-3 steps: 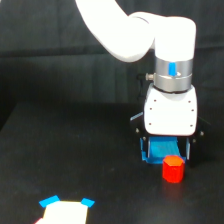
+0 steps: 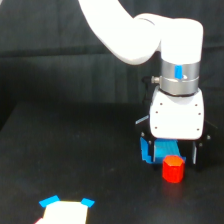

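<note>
At the right, my white gripper (image 2: 170,153) hangs pointing down over the dark table. A blue object (image 2: 160,150) shows just below the hand, among its dark fingers. A small red object (image 2: 173,170) with an angular outline is in front of the blue one, overlapping its lower right side in the view. The dark fingers blend into the background, so their spacing and any contact with the blue object cannot be made out.
At the bottom left edge is a white object (image 2: 65,213) with blue corner pieces (image 2: 49,201), partly cut off by the frame. The dark table (image 2: 85,150) between it and the gripper looks clear.
My hand has turned a little and shifted slightly right and down. The visible part of the blue object has changed shape. The red object and the white object stand where they were.
</note>
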